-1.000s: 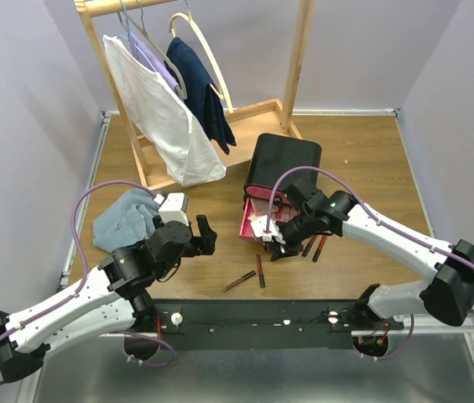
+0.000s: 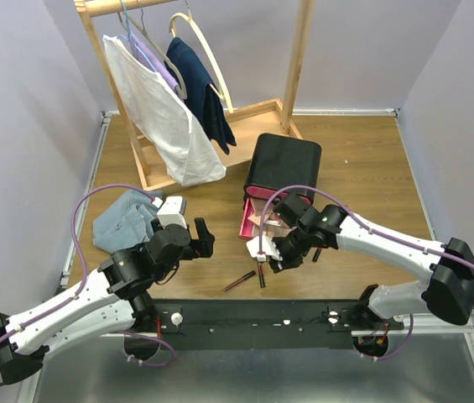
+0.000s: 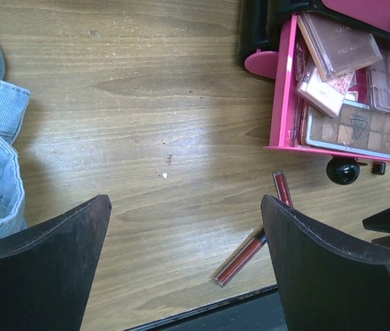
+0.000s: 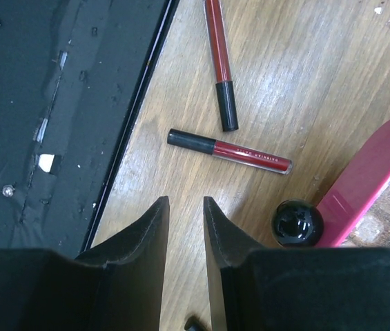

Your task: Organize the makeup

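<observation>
A black makeup case (image 2: pixel 283 159) has its pink drawer (image 3: pixel 281 103) pulled out, holding several palettes and compacts (image 3: pixel 350 127). In front of it lie lip gloss tubes with black caps, one (image 4: pixel 239 153) crosswise in the right wrist view, another (image 4: pixel 219 55) beyond it. My left gripper (image 2: pixel 203 239) is open above the wood left of the case, nothing between its fingers. My right gripper hangs low in front of the drawer, part open and empty, with the crosswise tube ahead of its fingertips.
Folded jeans (image 2: pixel 123 222) lie at the left. A clothes rack (image 2: pixel 295 59) with hanging garments stands at the back. The black front edge (image 4: pixel 43 138) of the work surface runs near the tubes. Bare wood is free at the back right.
My right gripper has moved toward the front and slightly left, from over the drawer toward the tubes. The left arm shows little change.
</observation>
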